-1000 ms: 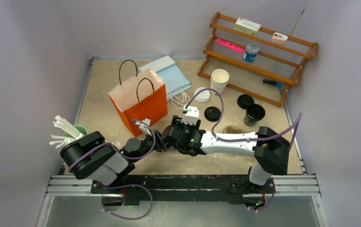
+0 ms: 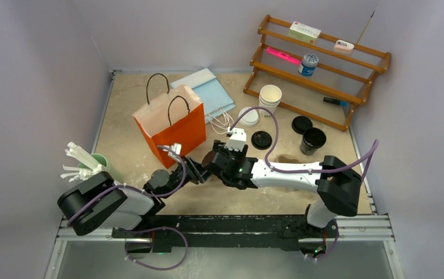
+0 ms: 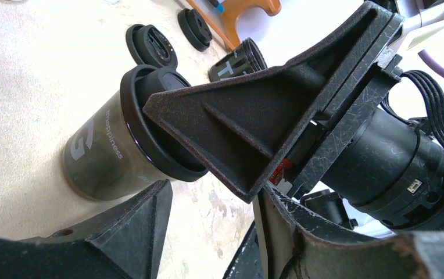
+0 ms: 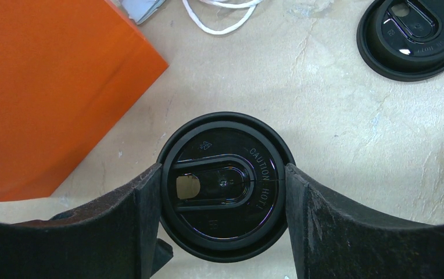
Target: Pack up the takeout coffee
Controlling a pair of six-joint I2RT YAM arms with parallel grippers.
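A dark coffee cup with a black lid stands on the counter, mostly hidden from the top view by the arms. My right gripper is shut on that lid from above, at the cup's rim. My left gripper is beside the cup, low, part open, with nothing seen between its fingers. An orange paper bag stands open at the back left of the grippers.
Loose black lids, white cups, another dark cup and a wooden rack are right and behind. A blue folded bag lies behind the orange one; straws stand far left.
My left arm has shifted toward the lower left, its gripper slightly back from where it was. My right arm is nearly unchanged.
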